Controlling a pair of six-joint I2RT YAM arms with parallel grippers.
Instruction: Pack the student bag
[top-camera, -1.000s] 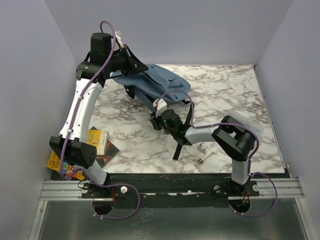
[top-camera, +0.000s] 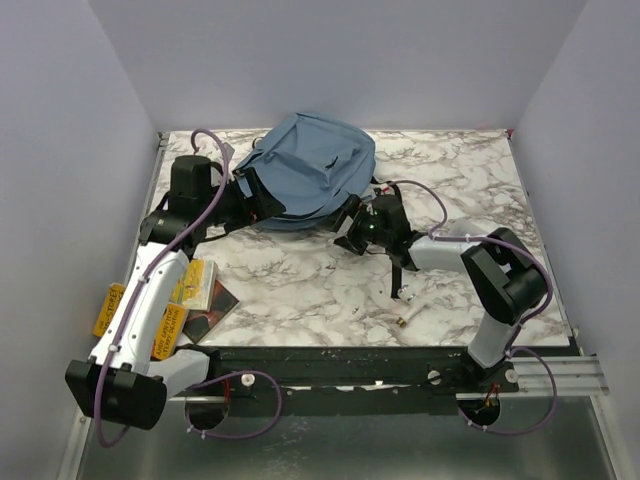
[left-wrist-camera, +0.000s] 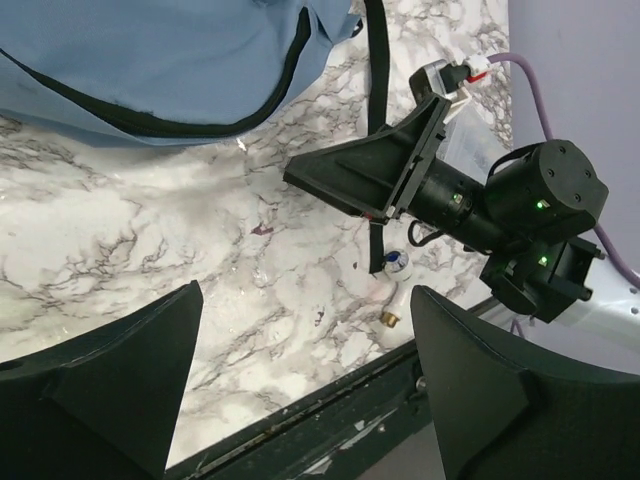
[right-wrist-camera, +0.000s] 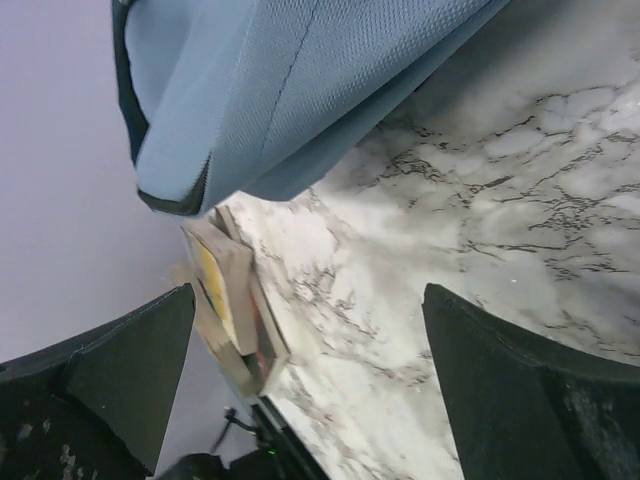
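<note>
A blue fabric bag (top-camera: 310, 165) with black trim lies bulged up at the back centre of the marble table. Its black strap (left-wrist-camera: 378, 70) runs toward the front on the right. My left gripper (top-camera: 265, 198) is open just in front of the bag's left part, empty. My right gripper (top-camera: 345, 220) stands open at the bag's front right corner; in the right wrist view the fabric (right-wrist-camera: 300, 90) lies ahead, outside the fingers. Books and booklets (top-camera: 195, 290) lie at the front left.
A white glue-stick-like item (left-wrist-camera: 398, 300) lies front right, and a clear item (top-camera: 460, 229) is partly hidden behind the right arm. The table (top-camera: 280, 290) is bare at front centre and back right.
My left gripper has come down and forward from high over the bag; the bag, partly raised earlier, is now spread out wider. My right gripper has moved right, with the strap shifted right too.
</note>
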